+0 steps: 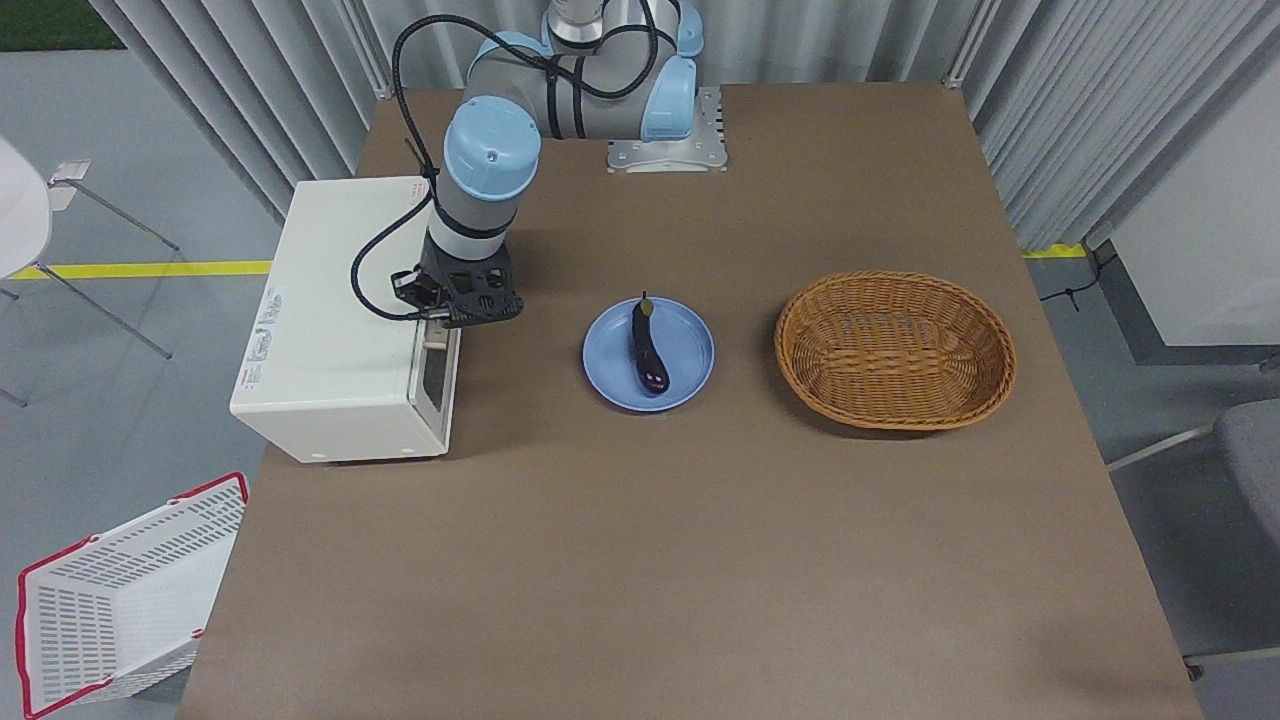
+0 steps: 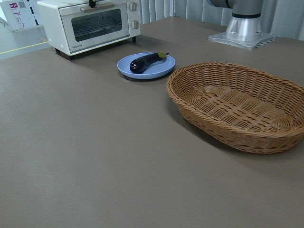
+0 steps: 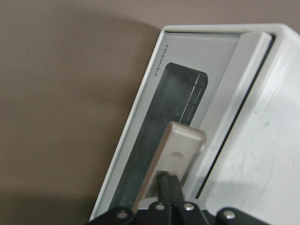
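A white Toshiba toaster oven (image 1: 325, 329) stands on the left of the table, its door (image 3: 140, 154) closed. My gripper is at the door's handle (image 3: 180, 145) in the wrist view, its black fingers meeting at the handle; whether they grip it cannot be told. In the front view the black gripper body hangs over the oven's front edge. A dark eggplant (image 1: 650, 360) lies on a blue plate (image 1: 609, 372) to the oven's right.
An empty wicker basket (image 1: 894, 348) sits right of the plate. The table (image 1: 696, 552) is bare in its front half. A white plastic basket (image 1: 132, 576) is on the floor at the lower left.
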